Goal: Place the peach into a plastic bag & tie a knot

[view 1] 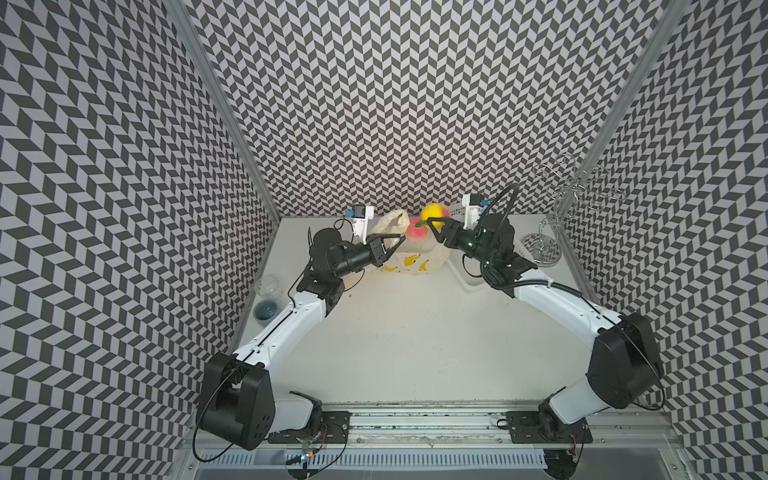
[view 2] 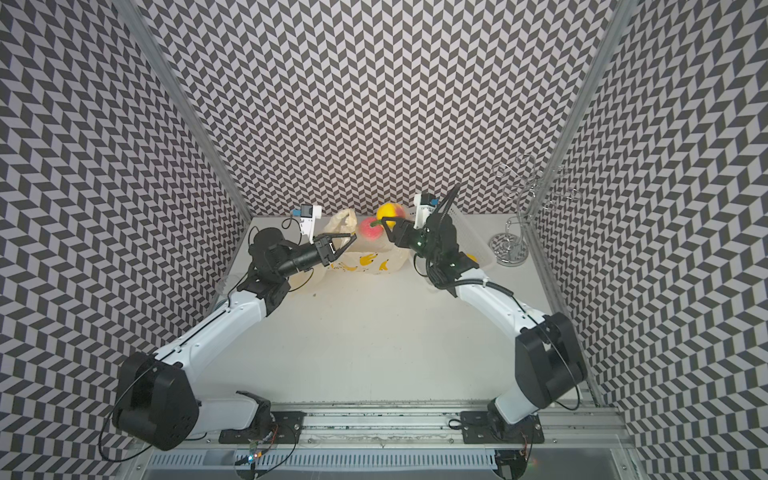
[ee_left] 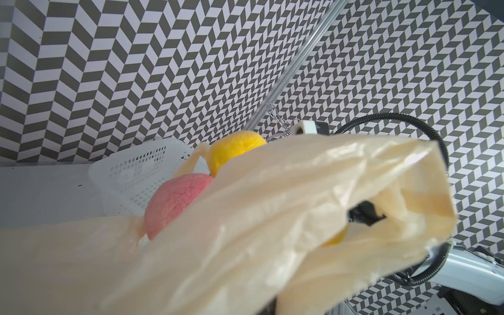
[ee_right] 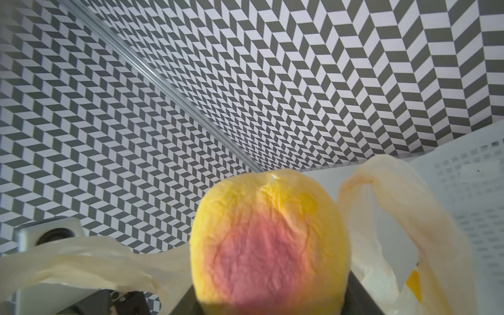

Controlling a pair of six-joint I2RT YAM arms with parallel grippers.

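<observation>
My right gripper (view 1: 432,224) has a yellow-pink peach (ee_right: 267,241) between its fingers, raised at the back centre of the table. Just below-left of it, a pink fruit (ee_left: 176,202) sits in the cream plastic bag (ee_left: 252,220), whose front carries yellow prints. My left gripper (view 1: 397,240) is shut at the bag's upper left side; the bag fills much of the left wrist view and hides the fingers there, so what they pinch is unclear.
A white perforated basket stands behind the bag on the right. A metal rack (view 1: 542,248) is at the back right, and a blue cup (view 1: 265,312) at the left edge. The front of the table (view 1: 416,344) is clear.
</observation>
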